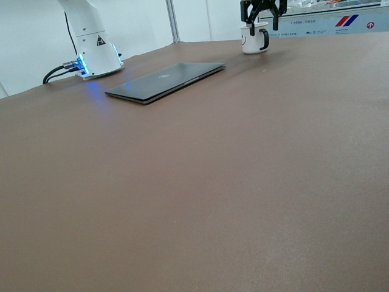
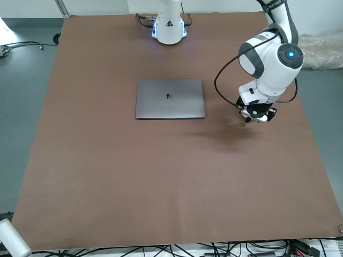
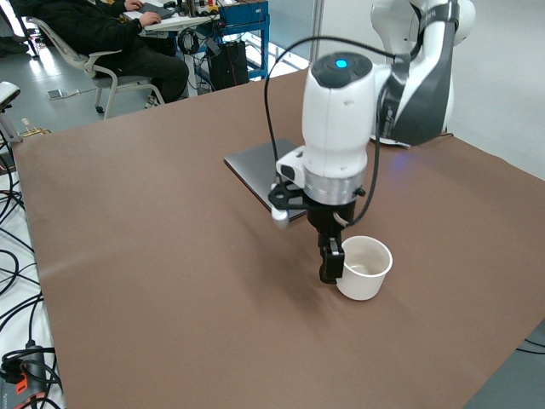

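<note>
A closed silver laptop (image 2: 170, 99) lies flat on the brown table (image 2: 177, 176). The black gripper (image 1: 263, 23) hangs at a white mug (image 1: 251, 40) with a dark handle, standing right of the laptop in the top view. In that view its fingers part over the mug, one down near the rim, one to the right. In the right view the gripper (image 3: 332, 266) is beside the mug (image 3: 364, 273), largely hiding its own fingers; whether it touches the mug is unclear. The left view hides the mug behind the arm.
The arm's white base (image 2: 168, 29) with cables stands at the back of the table, behind the laptop. Cables and equipment lie beyond the near edge. The front and left of the tabletop are clear.
</note>
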